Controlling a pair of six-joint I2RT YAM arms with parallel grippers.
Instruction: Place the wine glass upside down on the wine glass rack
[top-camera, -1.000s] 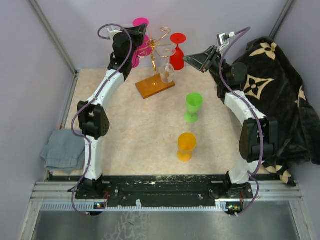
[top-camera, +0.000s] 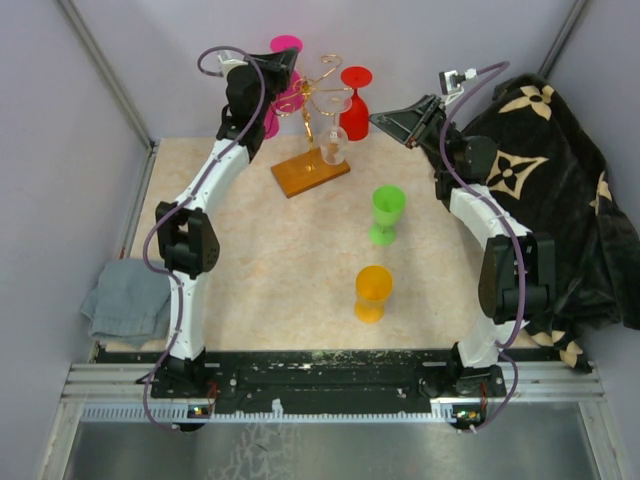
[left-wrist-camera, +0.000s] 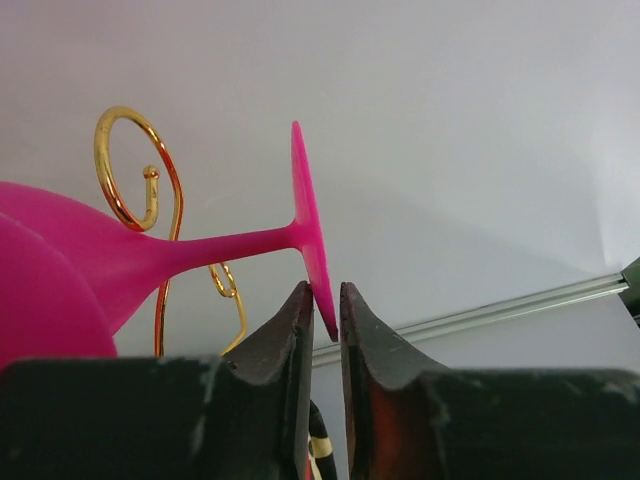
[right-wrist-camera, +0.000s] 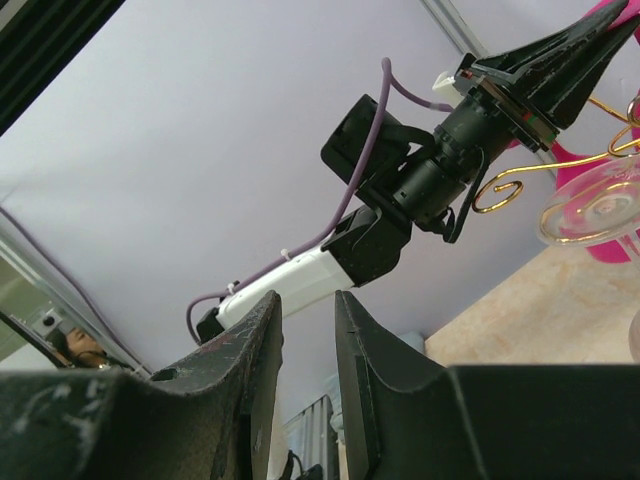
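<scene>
A gold rack on a wooden base (top-camera: 300, 176) holds inverted glasses: pink (top-camera: 286, 43), red (top-camera: 354, 118) and clear (top-camera: 334, 148). In the left wrist view my left gripper is at the pink glass's foot, fingertips close on either side of or against its lower rim; whether it grips is unclear. The stem runs left toward a gold hook. My right gripper (top-camera: 386, 128) stands open right of the rack, with nothing between its fingers.
A green glass (top-camera: 387, 208) and an orange glass (top-camera: 373, 288) stand upright on the table. A dark patterned cloth (top-camera: 560, 200) lies at right, a grey-blue cloth (top-camera: 126, 300) at left. The table's middle left is clear.
The pink glass's foot at my left gripper has shifted very slightly in the top view over the last second. The rest looks unchanged.
</scene>
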